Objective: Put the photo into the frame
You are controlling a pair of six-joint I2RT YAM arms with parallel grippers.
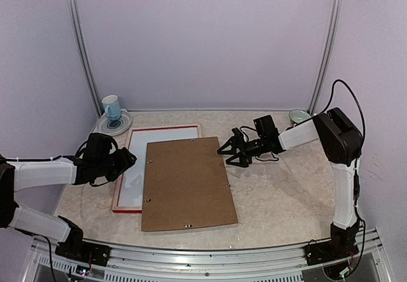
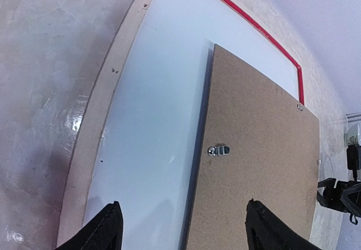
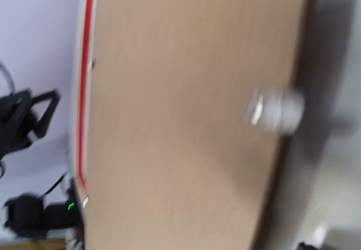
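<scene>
A brown backing board (image 1: 188, 183) with small metal clips lies askew over the right part of the photo frame (image 1: 119, 196), reaching past its front and right sides. White surface (image 2: 144, 92) shows inside the frame's left part; I cannot tell whether a photo is there. Above the frame's left side, my left gripper (image 1: 131, 161) hangs open, and its fingers (image 2: 101, 230) hold nothing. At the board's right edge is my right gripper (image 1: 224, 156), fingers spread apart, nothing between them. In the blurred right wrist view its fingers are almost wholly out of sight.
At the back left a light blue mug (image 1: 110, 107) stands on a plate (image 1: 114, 125). A green bowl (image 1: 298, 116) sits at the back right, behind the right arm. Bare tabletop (image 1: 289, 199) stretches over the right side.
</scene>
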